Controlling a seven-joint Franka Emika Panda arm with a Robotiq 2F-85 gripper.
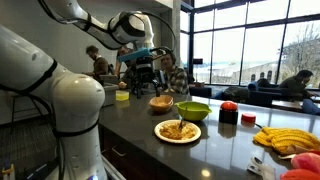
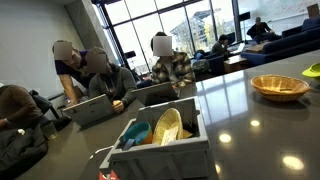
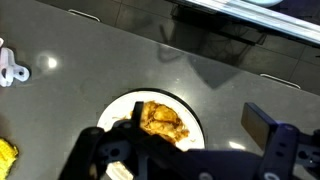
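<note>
My gripper hangs in the air above the table and the plate of food, fingers pointing down. In the wrist view its dark fingers stand wide apart, so it looks open, with nothing seen held between them. A white plate with orange-brown food lies below, its lower part hidden by the gripper. In exterior view 1 a dark utensil appears to stand up from the food. Beyond the plate are a green bowl and a wicker basket.
Right of the plate lie a yellow cloth-like item, a white-handled object and a red-topped item. Exterior view 2 shows a grey bin with bowls inside. People sit at laptops behind the table.
</note>
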